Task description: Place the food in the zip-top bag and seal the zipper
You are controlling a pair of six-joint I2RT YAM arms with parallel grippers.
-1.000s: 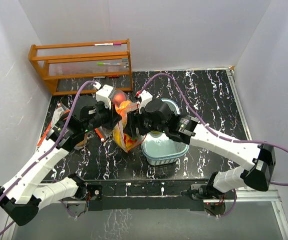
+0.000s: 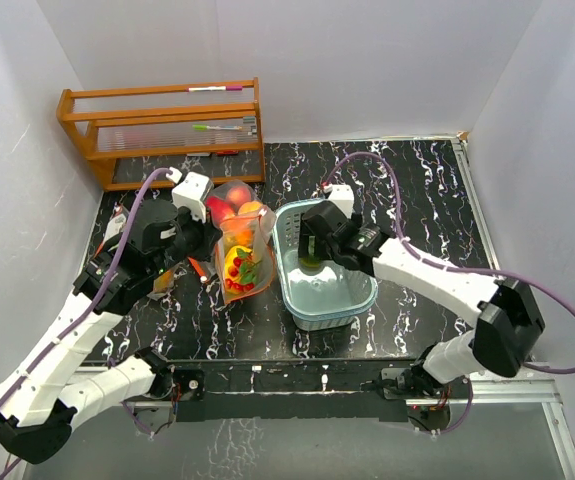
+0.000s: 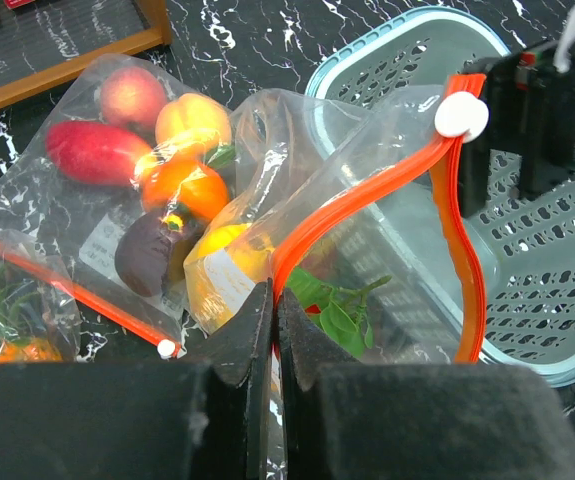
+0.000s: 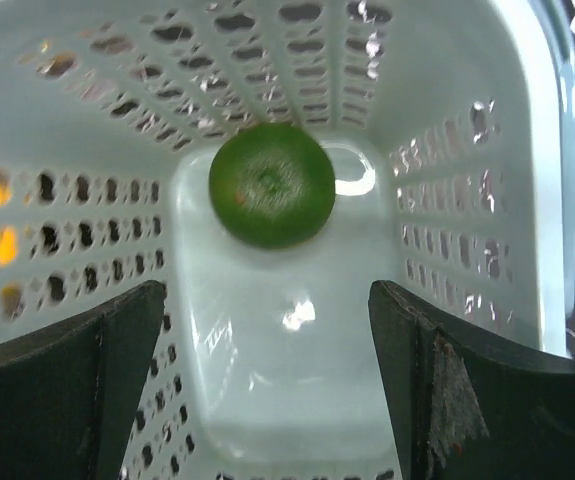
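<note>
A clear zip bag with an orange rim [image 3: 312, 230] stands with its mouth spread. Inside it lie a yellow pepper [image 2: 231, 262] and red tomatoes with green leaves [image 3: 342, 320]. My left gripper is shut on one side of the orange rim. Over the pale blue-green basket [image 2: 332, 315], my right gripper is open, fingers wide apart and nothing between them. A round green food item [image 4: 272, 185] lies on the basket floor, ahead of the right fingertips and apart from them.
Left of the open bag lies a bag of fruit [image 3: 102, 160] with an orange zipper, and another filled bag [image 3: 12, 310] beyond. A wooden rack [image 2: 162, 135] stands behind. Dark marbled table [image 2: 427, 220] right of the basket is bare.
My right gripper has moved from the bag's mouth rightward and over the basket. The left gripper has shifted slightly left, keeping the rim.
</note>
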